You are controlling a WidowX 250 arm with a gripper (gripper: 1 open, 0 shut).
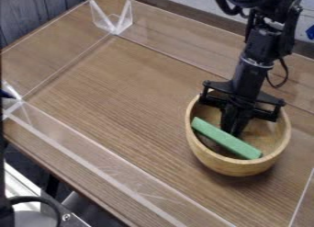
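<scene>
A round wooden bowl (252, 164) sits at the right of the wooden table, with a green block (226, 139) lying slanted inside it. The black gripper (236, 117) reaches down into the back of the bowl, over the block's upper part. It is shut, and nothing clearly shows between its fingers, whose tips are partly hidden by the bowl and block.
The middle and left of the table (110, 102) are clear wood. Clear plastic pieces stand at the top left and along the left edge. Dark cables and hardware lie at the lower left corner.
</scene>
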